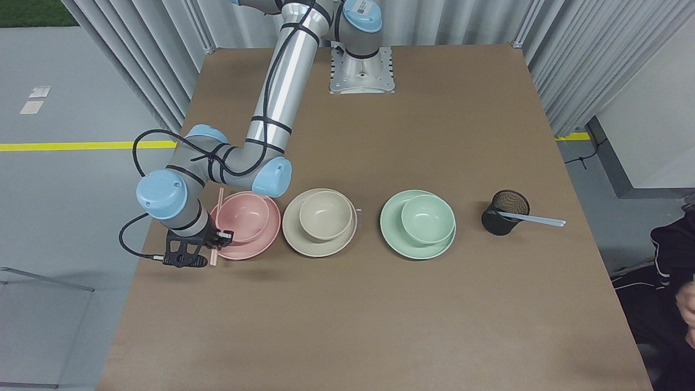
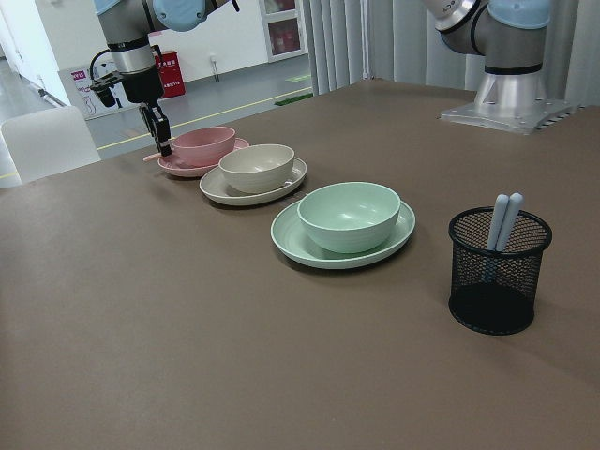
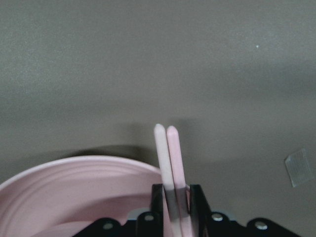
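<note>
Pink chopsticks (image 3: 175, 158) lie along the side of the pink bowl and plate (image 1: 242, 214). My gripper sits over their lower part, a finger on either side of the pair in the wrist view; whether it grips them I cannot tell. Cream (image 1: 323, 214) and mint (image 1: 427, 219) bowls stand on matching plates in a row to the right. A black mesh cup (image 1: 496, 222) at the right holds light blue chopsticks (image 1: 541, 219).
The front of the table (image 1: 365, 326) is clear. The robot's base (image 1: 361, 78) stands at the back. A person sits at the right edge.
</note>
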